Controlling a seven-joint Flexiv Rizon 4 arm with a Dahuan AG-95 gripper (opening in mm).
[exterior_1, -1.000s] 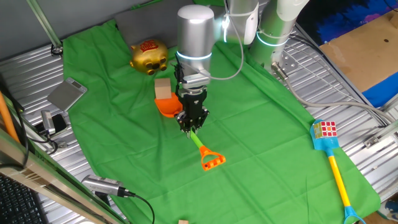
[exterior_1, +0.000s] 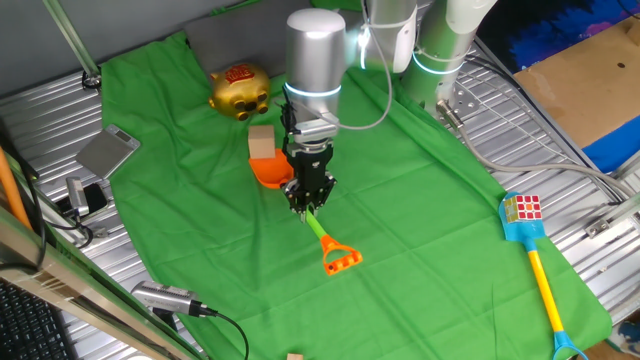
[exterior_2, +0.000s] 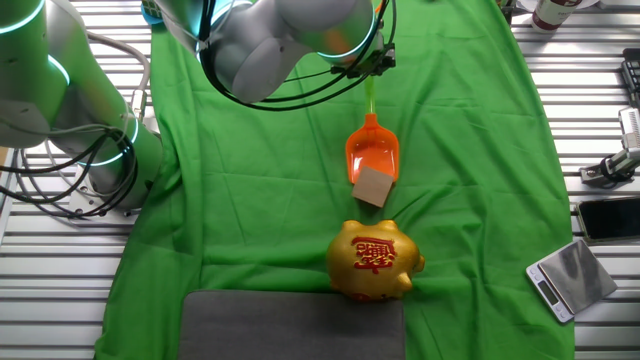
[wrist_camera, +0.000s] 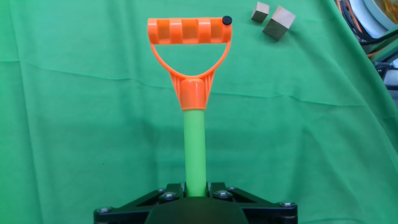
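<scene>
A toy shovel has an orange scoop (exterior_2: 372, 148), a green shaft (wrist_camera: 195, 149) and an orange D-shaped handle (wrist_camera: 189, 31). My gripper (exterior_1: 309, 212) points down at the shaft, between scoop and handle. In the wrist view its black fingers (wrist_camera: 219, 191) sit close against both sides of the green shaft, and it looks shut on it. A wooden block (exterior_2: 372, 186) overlaps the scoop's front edge; whether it rests fully inside cannot be told. The handle end extends away from the gripper over the green cloth.
Past the scoop sits a golden piggy bank (exterior_1: 240, 91). A blue-and-yellow shovel (exterior_1: 541, 285) bearing a puzzle cube (exterior_1: 522, 208) lies at the right. Two small blocks (wrist_camera: 278, 23) rest beyond the handle. A scale (exterior_2: 572, 278) lies beside the cloth. Cloth around the handle is clear.
</scene>
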